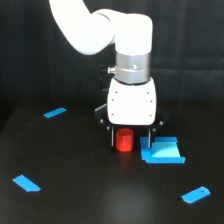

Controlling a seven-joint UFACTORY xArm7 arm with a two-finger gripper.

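A small red cylinder (124, 140) stands upright on the dark table, just left of a blue square tray or taped area (167, 159). My gripper (132, 146) points down with its white hand right above the cylinder. Its dark fingers look spread apart, with the cylinder showing in the gap, closer to the left finger. I see no finger pressing on the cylinder, though depth is hard to judge. The fingertips are dark against the table and poorly visible. The right finger overlaps the left edge of the blue square in this view.
Strips of blue tape lie on the table: one at the back left (55, 112), one at the front left (26, 184) and one at the front right (195, 195). Otherwise the black surface looks clear, with a dark curtain behind.
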